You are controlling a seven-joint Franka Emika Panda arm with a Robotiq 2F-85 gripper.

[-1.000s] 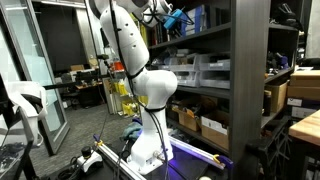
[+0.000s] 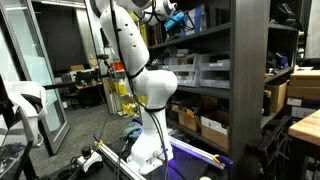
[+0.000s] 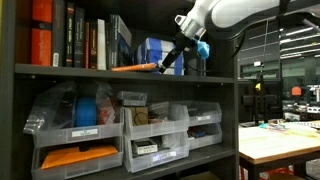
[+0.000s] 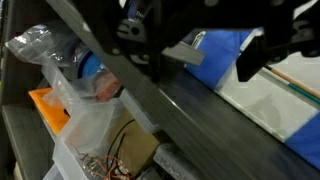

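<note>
At the upper shelf's front edge, my gripper [image 3: 166, 60] points down and left beside a blue-and-white box [image 3: 157, 51]. In the wrist view the dark fingers of my gripper stand apart, with part of the blue-and-white surface [image 4: 225, 50] showing beyond the gap. No object is clearly held between them. A flat orange item [image 3: 134, 68] lies along the shelf edge, close to the fingertips. Several upright books [image 3: 80, 38] stand to its left, visible right down to the shelf board.
The shelf board [image 3: 60, 72] runs just under the gripper. Below it, clear plastic bins [image 3: 155, 125] hold loose items, among them an orange one [image 3: 75, 154]. A wooden table [image 3: 270, 143] stands to the right, away from the shelf.
The arm's base and the shelf look the same. At the upper shelf, the wrist and gripper differ only slightly, too small in view to tell the direction surely.
</note>
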